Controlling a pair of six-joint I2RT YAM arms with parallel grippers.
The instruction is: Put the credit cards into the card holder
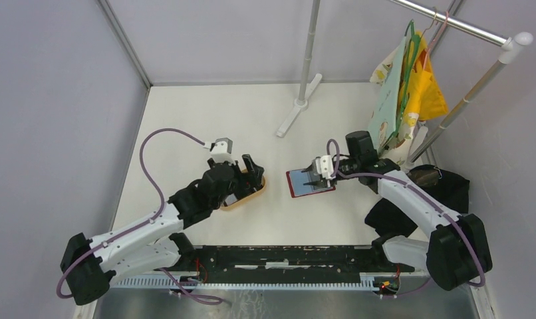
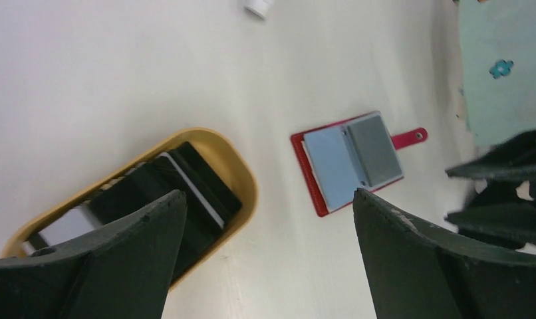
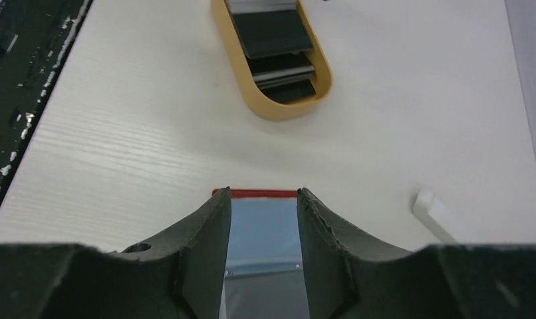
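The card holder [image 2: 331, 166] lies opened out on the table, red-edged with light blue and grey inner faces and a red strap at one side. My right gripper hovers over it, its fingers apart with nothing between them. An oval tan tray [image 2: 244, 199] to the left holds several dark and silvery cards [image 2: 145, 189], some partly overlapping. Above that tray, my left gripper stands open and empty. From the top, the left arm hides part of the tray, and the right gripper covers the holder's right portion.
A white rack foot [image 1: 293, 119] rests on the table behind the holder. Bags [image 1: 411, 86] hang at the right, close to the right arm, and a black cloth [image 1: 445, 193] lies at the right edge. The table's left rear is clear.
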